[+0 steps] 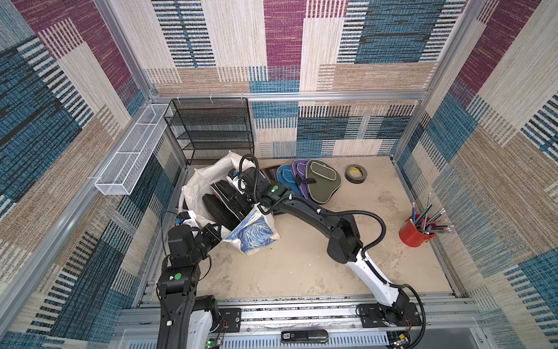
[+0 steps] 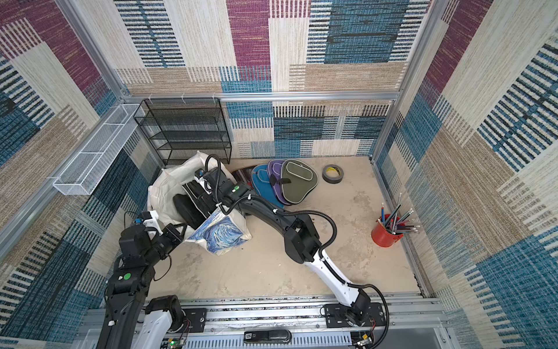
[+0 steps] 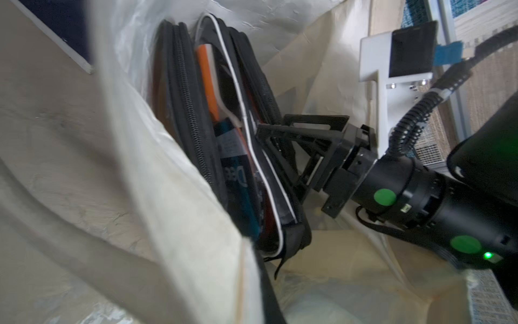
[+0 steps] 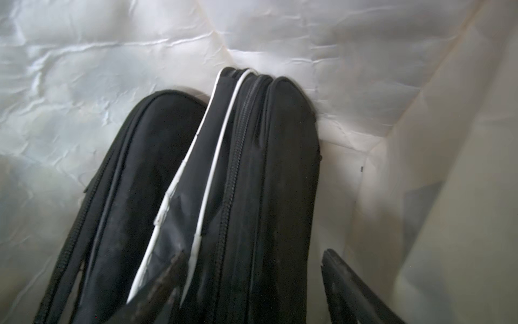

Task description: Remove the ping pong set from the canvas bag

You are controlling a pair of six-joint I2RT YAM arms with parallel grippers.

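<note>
The canvas bag (image 1: pixel 197 189) stands at the back left with its painted front (image 1: pixel 251 232) folded down. Inside are black zipped cases (image 4: pixel 286 178) with white piping; orange and blue items (image 3: pixel 207 70) show in one. My right gripper has reached down into the bag, fingers apart over the upper part of the white-piped case, partly hidden by it in the left wrist view. Whether it grips is unclear. My left gripper (image 1: pixel 214 231) is at the bag's front left rim; a finger of it shows at the bottom of the left wrist view.
Blue, purple and olive cases (image 1: pixel 322 180) lie right of the bag, a tape roll (image 1: pixel 355 180) beyond. A red pen cup (image 1: pixel 413 235) stands at right. A black mesh rack (image 1: pixel 209 133) stands behind the bag. The front middle table (image 1: pixel 314 267) is clear.
</note>
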